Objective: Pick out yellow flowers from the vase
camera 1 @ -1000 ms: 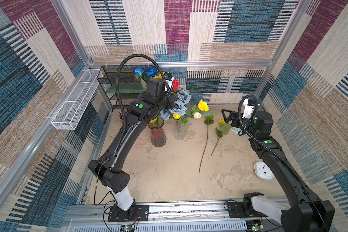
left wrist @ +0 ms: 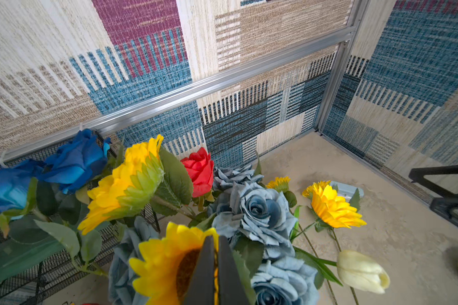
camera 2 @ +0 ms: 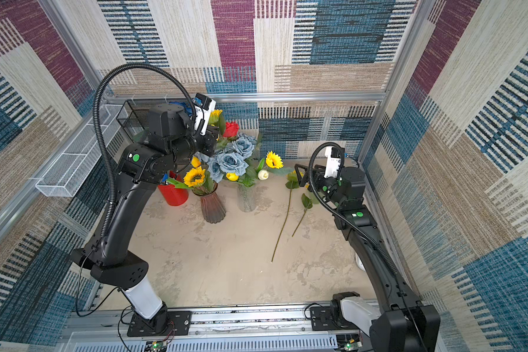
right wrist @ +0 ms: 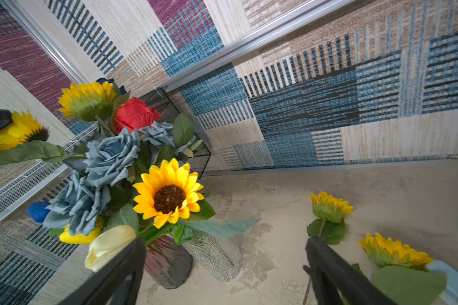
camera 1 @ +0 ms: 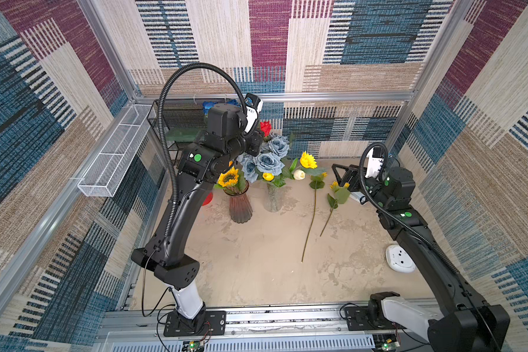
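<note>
Yellow sunflowers (camera 2: 194,176) rise from the ribbed brown vase (camera 1: 240,209) and among blue roses (camera 1: 268,162) above a clear glass vase (camera 1: 272,202). My left gripper is shut at a sunflower head (left wrist: 152,269); whether anything is between its fingers is unclear. Another sunflower (right wrist: 168,198) faces the right wrist view. Two sunflower stems lie on the table, with heads (right wrist: 330,207) near my right gripper, which stands open and empty.
A red container (camera 2: 173,196) stands at left behind the brown vase. A black wire rack (camera 1: 176,117) is at the back left. A white object (camera 1: 400,258) sits at the right. The front table is clear.
My left arm has risen and moved back leftward, uncovering more of the sunflower in the brown vase. The right arm has shifted slightly.
</note>
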